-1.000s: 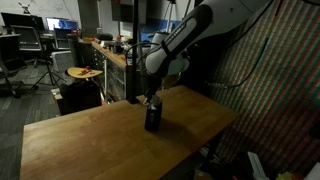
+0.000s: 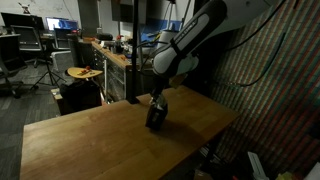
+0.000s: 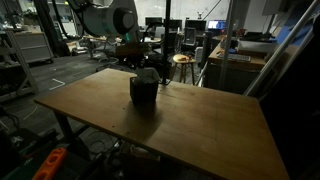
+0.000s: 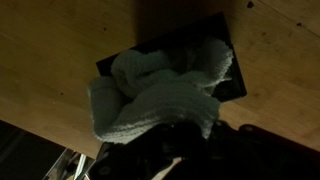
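Note:
A grey, fluffy cloth (image 4: 165,95) lies bunched over a black, square-edged container (image 4: 234,82) in the wrist view. At that view's lower edge, my gripper is shut on the cloth; its dark fingertips are hard to make out. In exterior view 2 the black container (image 3: 144,93) is on the wooden table, with the grey cloth (image 3: 148,75) showing at its top. Exterior view 1 has the container (image 2: 156,115) slightly tilted below the arm. The cloth hides most of the container's inside.
Bare wooden table (image 2: 75,143) stretches to the left of the container in exterior view 1. A dark upright post (image 2: 133,50) rises behind the table. Farther back are desks, chairs and a round stool (image 2: 84,73).
My arm has shifted slightly to the right in exterior view 1. The container, more upright a second ago, now leans a little, its top toward the right.

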